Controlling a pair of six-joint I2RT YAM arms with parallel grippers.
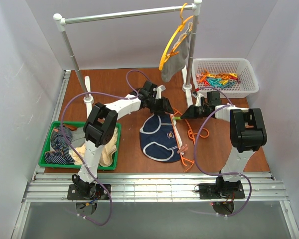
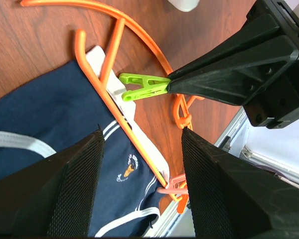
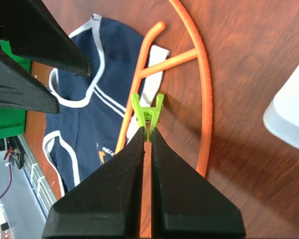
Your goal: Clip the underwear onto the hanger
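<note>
The navy underwear [image 1: 157,142] lies flat on the table, its white waistband [image 3: 152,84] under the bar of an orange hanger [image 2: 119,117]. A pink clip [image 1: 183,148] sits at the waistband's front end. My right gripper [image 1: 186,115] is shut on a green clip [image 2: 144,87] by its handle end, the clip [image 3: 147,112] pointing at the waistband near the hanger's back end. My left gripper [image 1: 164,106] hovers over the back edge of the underwear, open and empty; in its wrist view the fingers frame the waistband.
A green bin [image 1: 113,166] of clothes stands left. A white basket [image 1: 246,79] of clips sits back right. A rack [image 1: 122,15] holds a yellow hanger with grey cloth; its white foot [image 3: 294,114] is close to the right gripper.
</note>
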